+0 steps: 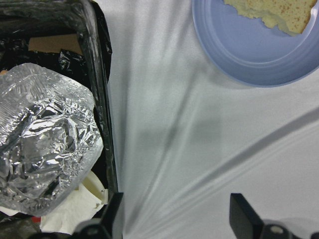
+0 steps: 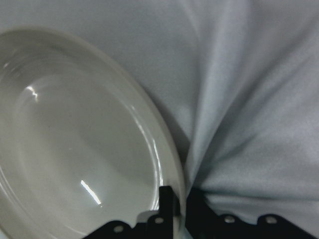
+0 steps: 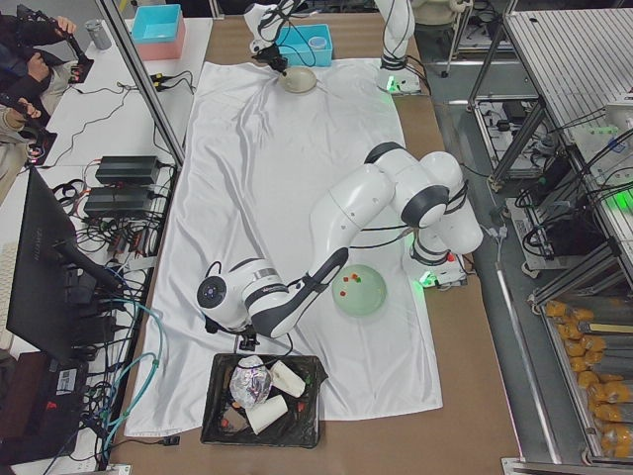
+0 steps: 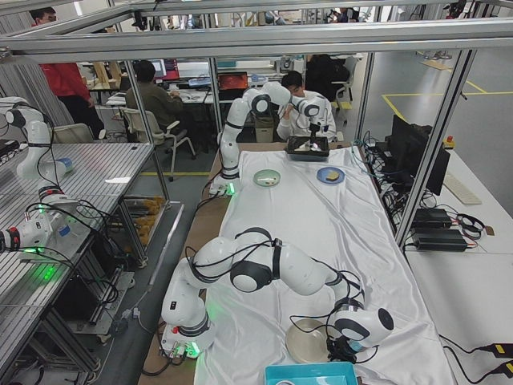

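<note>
My left gripper hangs open at the bin's edge, nothing seen between its fingers. Below it are a black lined bin [image 3: 307,426] holding crumpled foil [image 1: 45,139] and white paper pieces, and a blue plate [image 1: 224,55] with a torn yellow flatbread [image 1: 279,12], mostly hidden by the arm in the camera left view. My right gripper is at the rim of a cream plate [image 2: 84,134], one finger either side of it, close to a fold of cloth; whether it has closed on the rim is unclear.
A green plate [image 3: 359,297] with small orange bits lies beside the left arm. A blue tub [image 4: 309,374] stands next to the cream plate. The middle of the white cloth [image 3: 267,168] is clear.
</note>
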